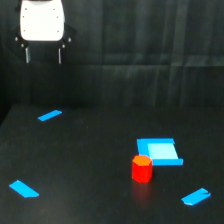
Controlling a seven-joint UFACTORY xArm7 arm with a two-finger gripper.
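High at the upper left hangs my gripper (44,56), its two thin fingers well apart and nothing between them. It is open and far from everything on the dark table. A red block (142,169), which looks many-sided, stands right of the middle in the front half. Just behind it lies a blue square piece (146,146) with a white area (163,151) at its lower right. The block's top overlaps the near edge of this piece in the view; I cannot tell whether they touch.
Blue strips lie on the black table (90,160): one at the back left (50,115), another at the front left (24,189), a third at the front right (196,197). A dark curtain (130,60) closes off the back. The table's middle is clear.
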